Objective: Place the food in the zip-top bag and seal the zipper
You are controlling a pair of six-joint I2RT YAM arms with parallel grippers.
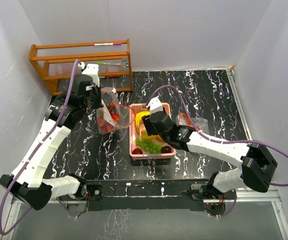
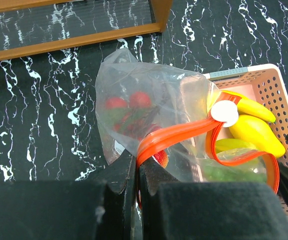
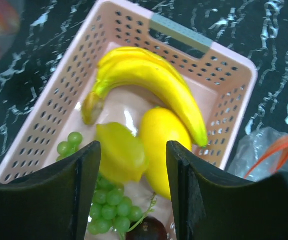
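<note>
My left gripper is shut on the orange zipper edge of a clear bag [image 2: 154, 100], which holds red fruit [image 2: 139, 100] and hangs left of a pink basket [image 3: 229, 80]. My right gripper stands open over the basket, between its fingers a yellow pepper-like fruit [image 3: 121, 147] lying below, with no clear grip on it. The basket also holds bananas [image 3: 154, 77], a mango-shaped yellow fruit [image 3: 164, 130], green grapes [image 3: 108, 205] and dark round fruit [image 3: 146, 230].
A second plastic bag [image 1: 199, 125] with an orange zipper lies right of the basket. A wooden rack [image 1: 78, 56] stands at the back left. Marble surface is free at the back right.
</note>
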